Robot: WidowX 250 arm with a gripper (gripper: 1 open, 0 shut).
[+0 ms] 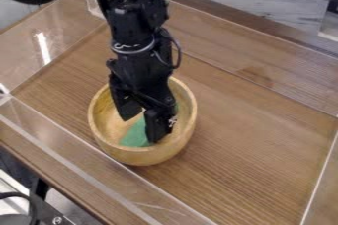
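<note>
A light wooden bowl (177, 142) sits on the wooden table in the middle-lower part of the camera view. Inside it lies a green object (133, 138), partly hidden by the gripper. My black gripper (144, 119) reaches down into the bowl from above, its fingers apart around and over the green object; whether they touch it is unclear.
The wooden table (258, 130) is bare to the right and left of the bowl. A clear plastic piece stands at the upper left. Pale panels line the back, and dark cables show at the lower left edge.
</note>
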